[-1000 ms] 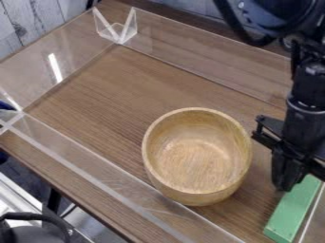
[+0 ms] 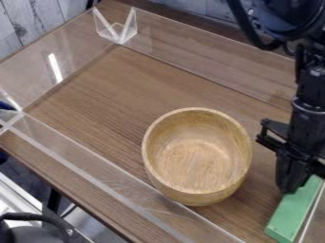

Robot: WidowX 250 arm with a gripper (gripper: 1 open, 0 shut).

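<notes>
My black gripper [image 2: 290,174] is lowered at the right of the view, its fingers shut at the upper end of a green flat rectangular object [image 2: 292,214] lying on the wooden table; whether anything is between the fingertips cannot be made out. A round wooden bowl [image 2: 196,152] sits just left of the gripper, apart from it.
Clear plastic walls edge the table [image 2: 102,95], with a small clear bracket [image 2: 116,27] at the back. The left and back of the table are free. Dark cables [image 2: 32,223] lie outside at the lower left.
The gripper has shifted slightly down and toward the green object over the last second. The bowl and green object look unmoved.
</notes>
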